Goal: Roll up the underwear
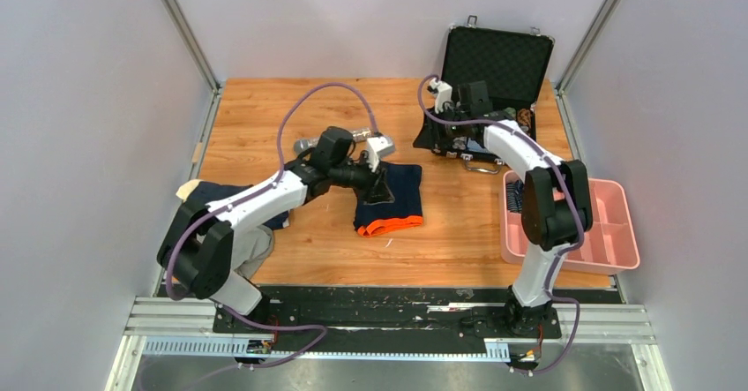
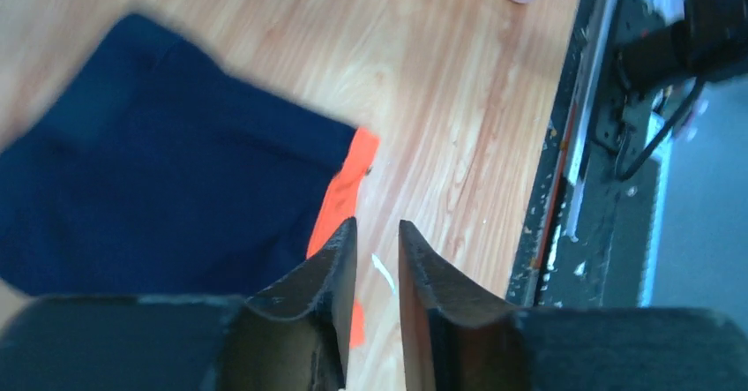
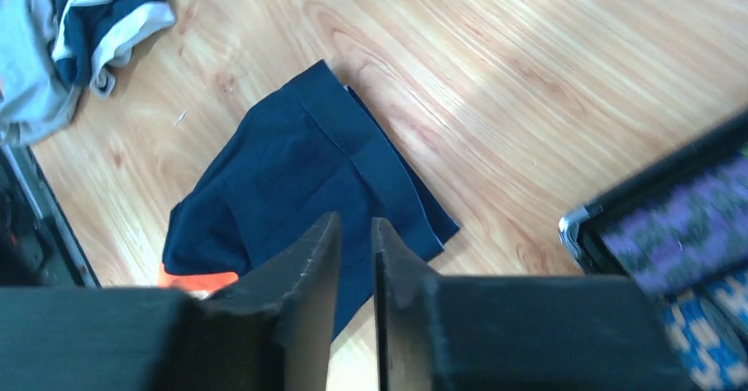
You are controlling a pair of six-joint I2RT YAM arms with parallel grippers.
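Observation:
Navy underwear with an orange band point(image 1: 394, 201) lies flat and somewhat rumpled on the middle of the table, also seen in the left wrist view point(image 2: 176, 179) and right wrist view point(image 3: 291, 170). My left gripper point(image 1: 379, 195) is above its left part; in its wrist view the fingertips point(image 2: 415, 250) stand slightly apart, nothing visible between them. My right gripper point(image 1: 425, 139) is raised in front of the open case, right and behind the underwear; its fingertips point(image 3: 379, 241) are a small gap apart, with no cloth seen held.
An open black case point(image 1: 497, 64) stands back right, a pink divided bin point(image 1: 609, 259) front right. A silver cylinder point(image 1: 309, 144) lies behind the left arm. Other clothes point(image 1: 256, 250) lie at the left. Table space is clear in front of the underwear.

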